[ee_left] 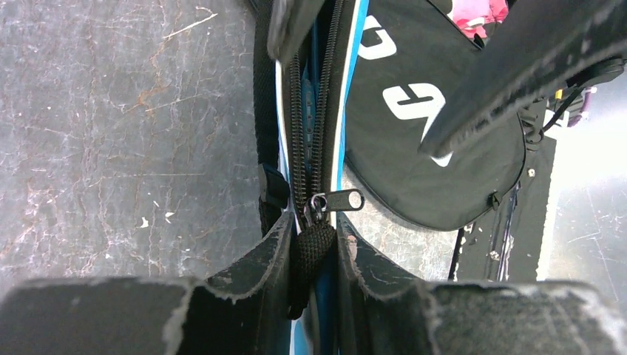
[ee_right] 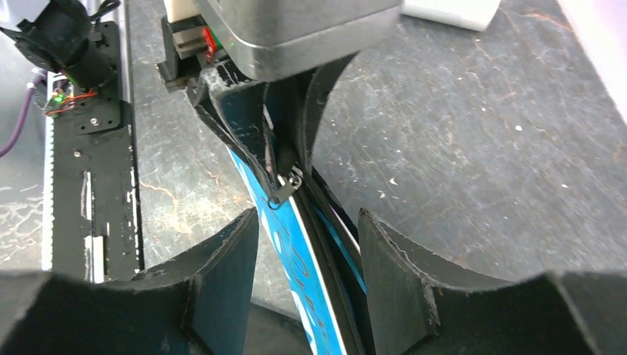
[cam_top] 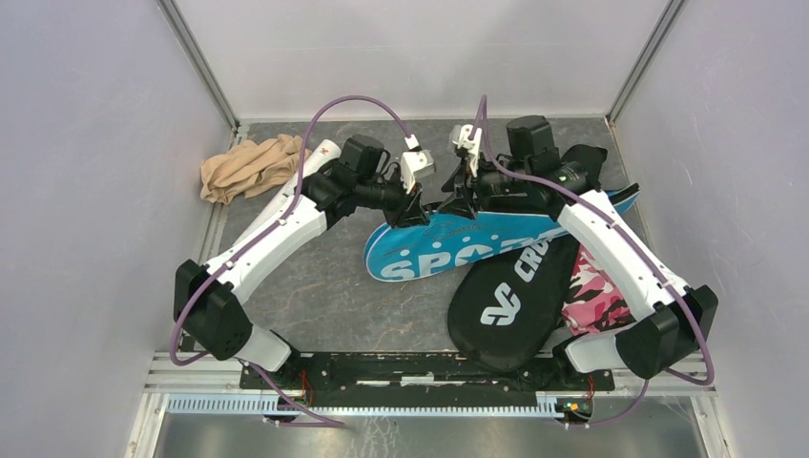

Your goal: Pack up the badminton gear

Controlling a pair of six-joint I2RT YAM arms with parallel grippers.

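Note:
A blue-and-white sports bag [cam_top: 434, 250] with a black zip stands on edge across the table's middle. Its zip is parted in the left wrist view, the slider with its pull tab [ee_left: 344, 200] lying at the near end. Just below that slider, my left gripper is shut on the black fabric end loop [ee_left: 310, 255] of the bag. My right gripper hangs over the zip line, fingers spread with nothing held between them. One finger [ee_left: 510, 81] of it looms close above the slider, apart from the pull tab.
A black racket cover [cam_top: 501, 310] lies in front of the bag, with a pink camouflage cloth [cam_top: 596, 291] at its right. A tan cloth [cam_top: 253, 167] is at the back left. Bare grey table [cam_top: 315, 305] shows at front left.

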